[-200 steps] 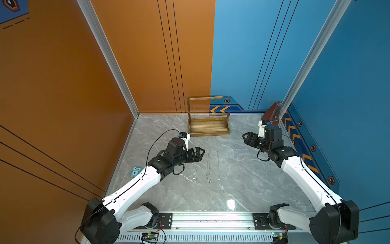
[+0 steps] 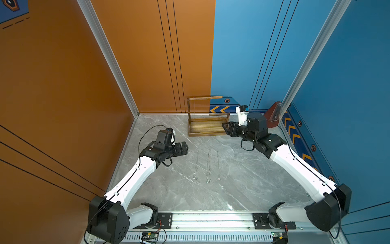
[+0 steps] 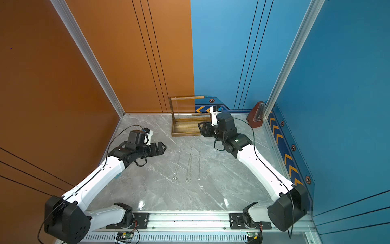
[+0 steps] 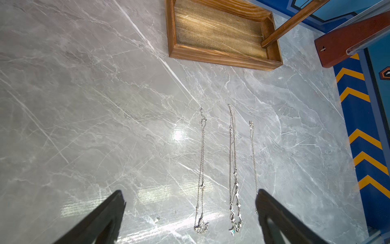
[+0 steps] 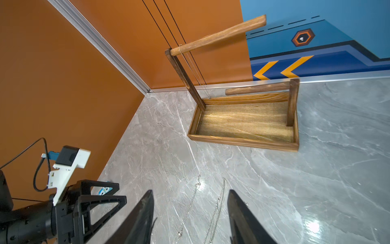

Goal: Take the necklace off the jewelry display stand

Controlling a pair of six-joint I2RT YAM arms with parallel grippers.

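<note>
The wooden jewelry stand (image 5: 243, 143) is a shallow tray with a tall bar on its left and a lower bar on its right. A thin necklace (image 5: 195, 70) hangs from the inner end of the tall bar. Several silver necklaces, among them a left one (image 4: 202, 162) and a middle one (image 4: 231, 154), lie stretched on the table. My left gripper is open above the table left of the stand, nothing between its fingers. In front of the stand's right side, my right gripper hovers with its fingers apart, the fingers empty.
A reddish-brown object with a clear part (image 2: 273, 113) stands in the back right corner. The grey marble table (image 4: 101, 101) is bare around the laid-out necklaces. Walls close in behind the stand.
My right gripper has swung left and forward toward the stand. My left gripper has drawn back to the left. The stand and the necklaces on the table have not moved.
</note>
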